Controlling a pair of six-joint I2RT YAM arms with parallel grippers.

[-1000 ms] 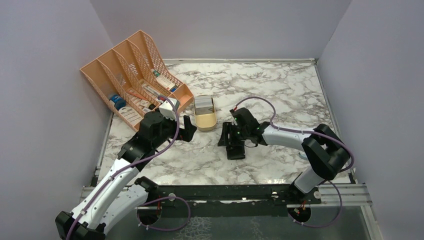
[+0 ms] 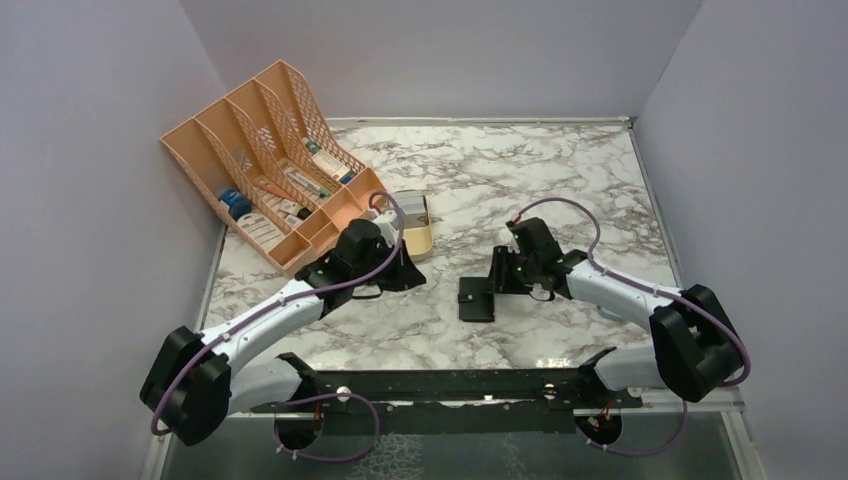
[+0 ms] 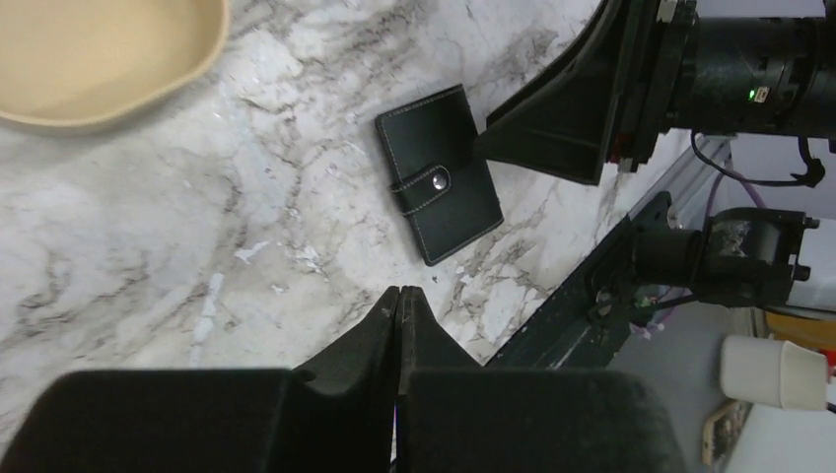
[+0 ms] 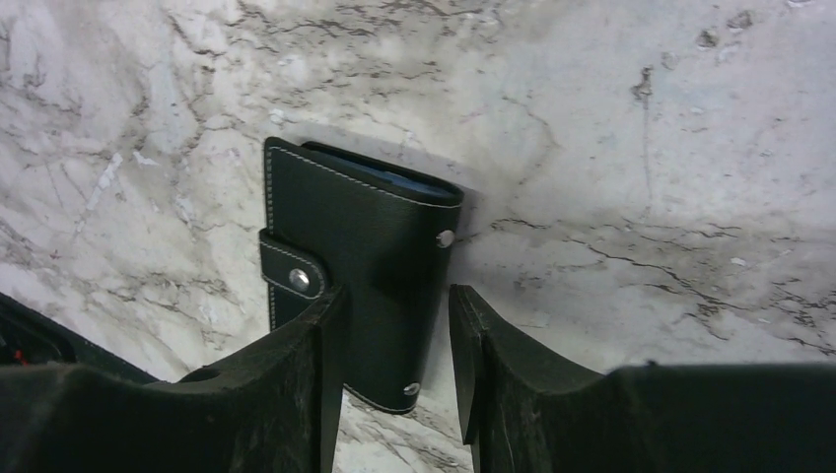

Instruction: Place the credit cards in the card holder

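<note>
The black card holder (image 2: 476, 308) lies closed on the marble table, its snap strap (image 3: 424, 189) fastened across the left side. A bluish edge (image 4: 409, 184) shows inside its upper opening in the right wrist view; whether that is a card I cannot tell. My right gripper hangs over the holder's right side, fingers apart and gripping nothing visible. To the left of the holder, my left gripper is shut, nothing showing between its tips. A flat grey stack (image 2: 410, 205) sits in the beige box (image 2: 421, 243), partly behind my left arm.
A slanted orange organizer (image 2: 290, 150) with bottles and tubes occupies the back left, close to the left arm. Open marble lies at the back right and in front of the left gripper. A dark bar (image 2: 450, 384) runs along the front edge.
The left gripper has moved right and its fingers have come together. My right gripper has moved to the right over the holder, which has shifted slightly right.
</note>
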